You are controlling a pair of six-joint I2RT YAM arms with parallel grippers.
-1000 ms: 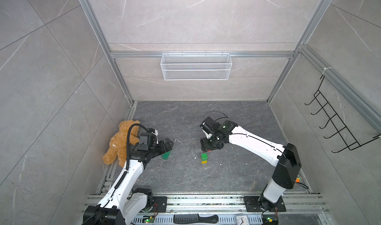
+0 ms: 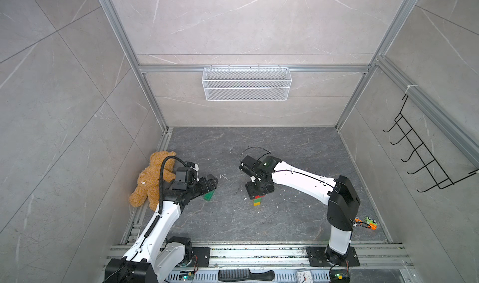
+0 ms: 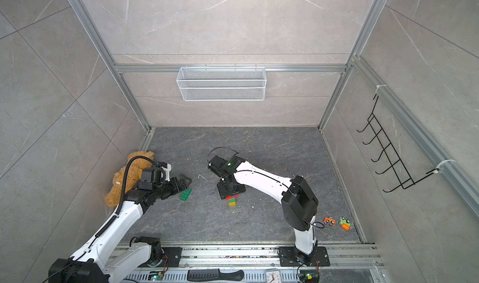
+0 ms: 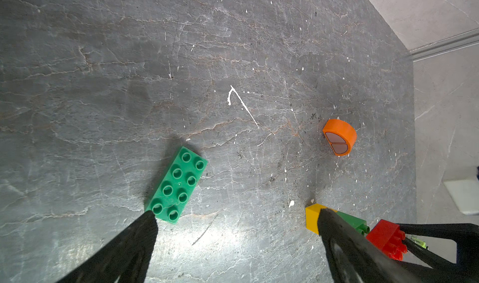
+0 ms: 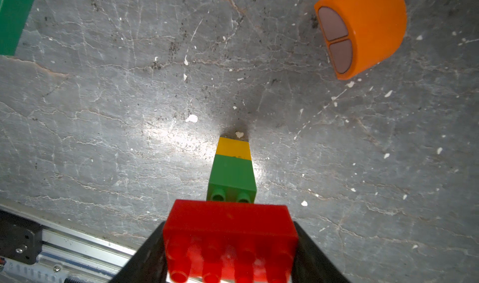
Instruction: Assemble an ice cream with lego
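A red brick (image 5: 229,223) is held in my right gripper, which is shut on it. In the right wrist view, the stack's yellow brick (image 5: 233,148) and green brick (image 5: 232,172) show beyond the red one, upright on the floor. Whether red touches green, I cannot tell. In the left wrist view, a flat green 2x4 brick (image 4: 178,185) lies studs up between and ahead of the fingers of my left gripper, which is open and empty. An orange rounded block (image 4: 340,137) with a grey-pink printed face rests on the floor farther off.
A teddy bear (image 2: 149,180) sits by the left wall, beside the left arm. Small toy vehicles (image 3: 344,223) lie at the right front. A white wire basket (image 2: 247,84) hangs at the back. The rear floor is clear.
My right arm has moved left with the red brick, from beside the yellow and green stack to over it, now partly covering the green. The left arm has stayed still.
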